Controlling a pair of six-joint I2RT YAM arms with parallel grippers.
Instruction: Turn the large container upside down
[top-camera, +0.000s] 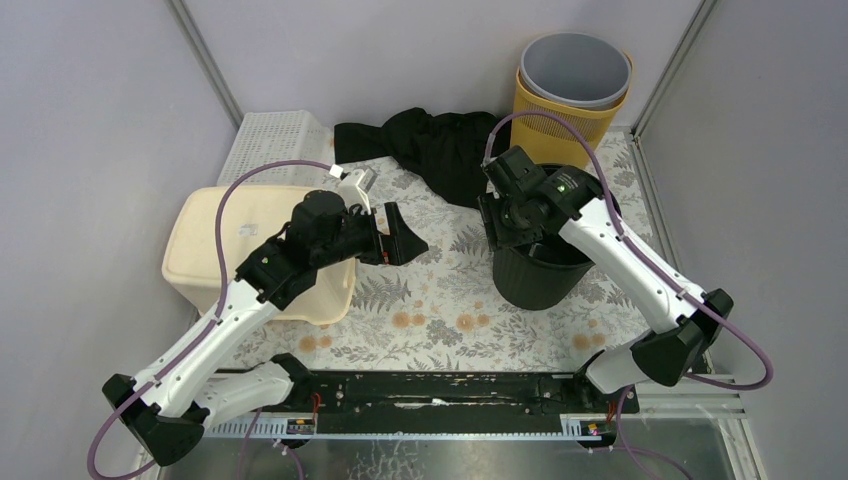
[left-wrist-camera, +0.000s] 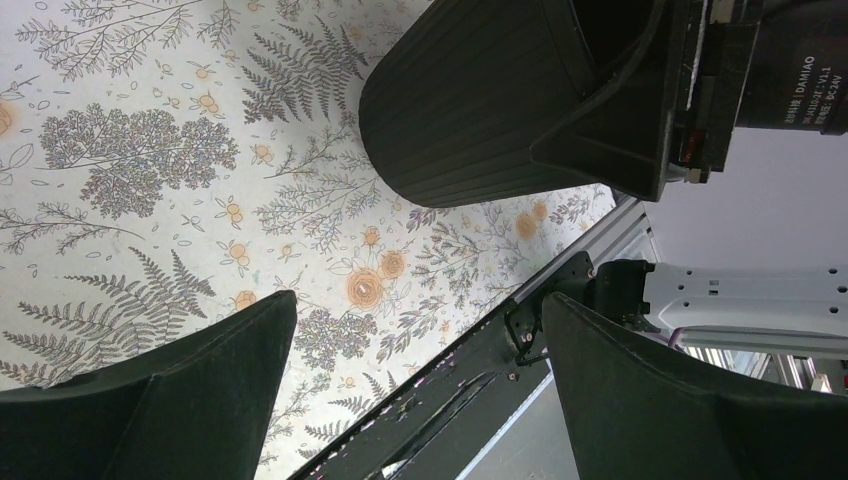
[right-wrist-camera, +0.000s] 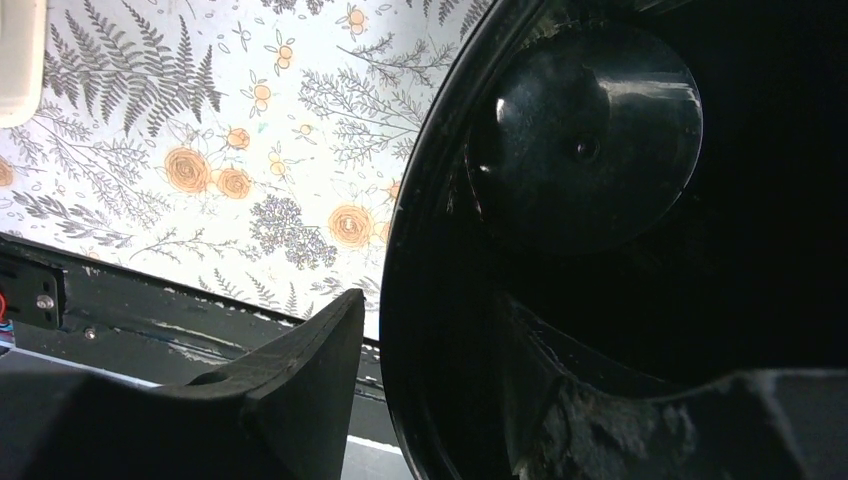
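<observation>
The large black container (top-camera: 535, 283) stands upright on the right half of the table, its mouth facing up. In the right wrist view its rim (right-wrist-camera: 400, 225) and round inner bottom (right-wrist-camera: 590, 140) show. My right gripper stands open astride the near-left rim, one finger (right-wrist-camera: 335, 350) outside the wall and the other inside it, with gaps to the rim on both sides. My left gripper is open and empty over the middle of the table, left of the container and apart from it.
A yellow bin with a grey bin (top-camera: 575, 75) in it stands at the back right. Black cloth (top-camera: 440, 145) lies at the back. On the left are a cream lidded box (top-camera: 230, 245) and a white basket (top-camera: 270, 145). Patterned table (top-camera: 430, 320) is clear between box and container.
</observation>
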